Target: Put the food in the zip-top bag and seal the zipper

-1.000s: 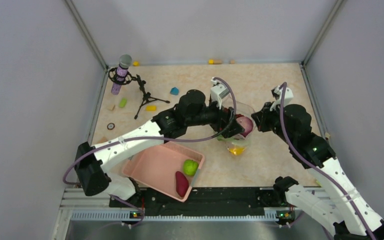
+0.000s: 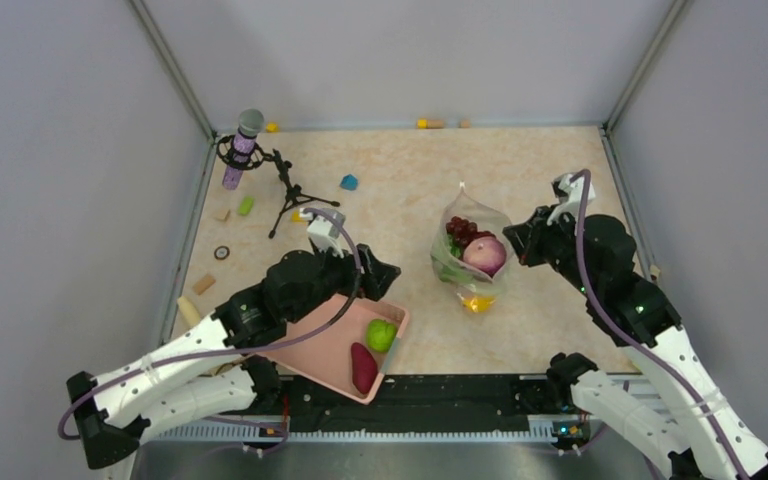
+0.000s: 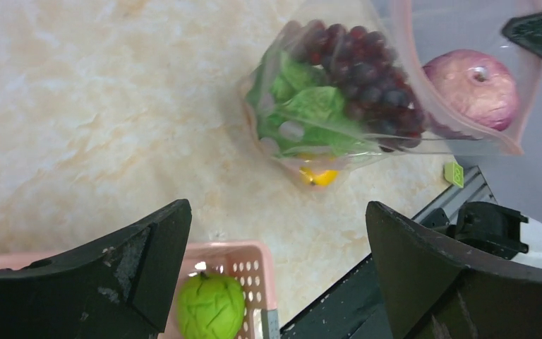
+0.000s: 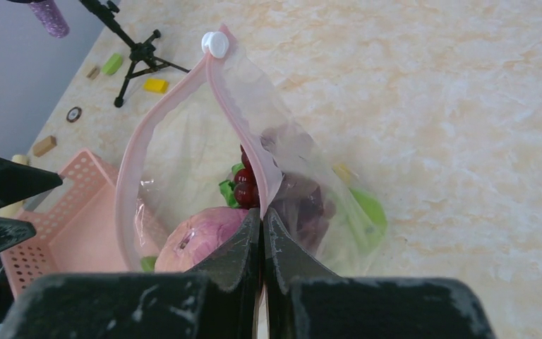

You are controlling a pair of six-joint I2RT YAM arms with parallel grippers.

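The clear zip top bag stands on the table with its mouth spread open. Inside it are the purple onion, dark red grapes and some green leaves. My right gripper is shut on the bag's rim partway along one side of the mouth; the white slider sits at the far end. Over the pink basket's corner, my left gripper is open and empty. A green pepper and a dark red sweet potato lie in the pink basket.
A yellow item shows at the bag's near side. Behind the left arm stand a black tripod and several small blocks, among them a blue one. The table behind the bag is free.
My left gripper has drawn back from above the bag toward the basket, staying open. The onion stays in the bag. The right gripper keeps its hold and has shifted slightly, the bag with it.
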